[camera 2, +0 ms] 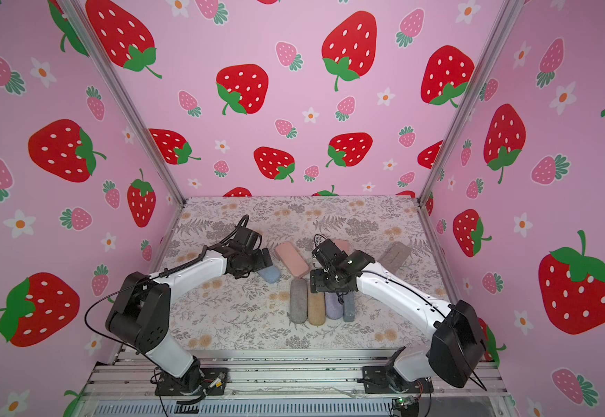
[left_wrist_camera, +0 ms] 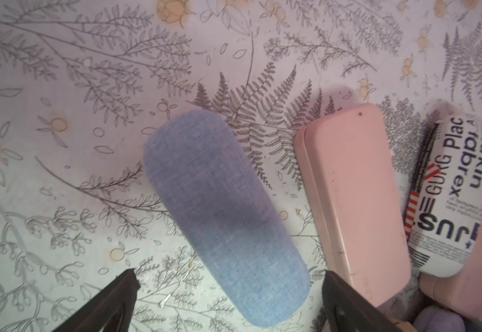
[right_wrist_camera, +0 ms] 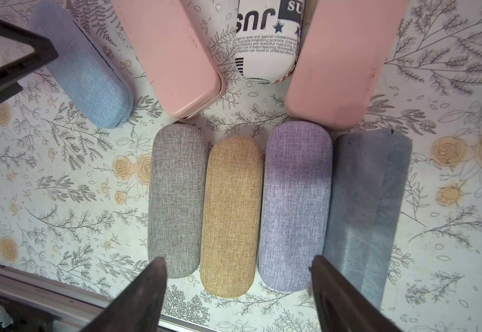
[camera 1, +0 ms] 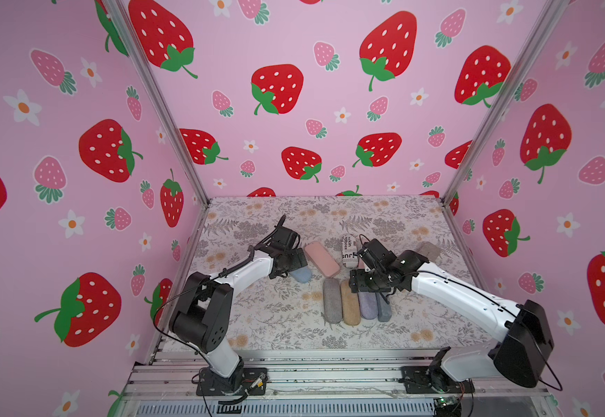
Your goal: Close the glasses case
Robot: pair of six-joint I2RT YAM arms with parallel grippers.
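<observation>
Several glasses cases lie closed-looking on the table. A light blue case (left_wrist_camera: pixel 224 215) is under my left gripper, which stands open above it. My open right gripper hovers over a row of grey (right_wrist_camera: pixel 177 199), tan (right_wrist_camera: pixel 230 215), purple (right_wrist_camera: pixel 295 204) and slate (right_wrist_camera: pixel 365 215) cases. Behind the row are pink cases (right_wrist_camera: pixel 169 61) and a white printed case (right_wrist_camera: pixel 266 38) between them. Neither gripper holds anything.
A brownish-grey case (camera 2: pixel 396 257) lies near the right wall. The back of the patterned table (camera 1: pixel 267 212) is clear, as is much of the front left. Walls bound the table on the sides and back.
</observation>
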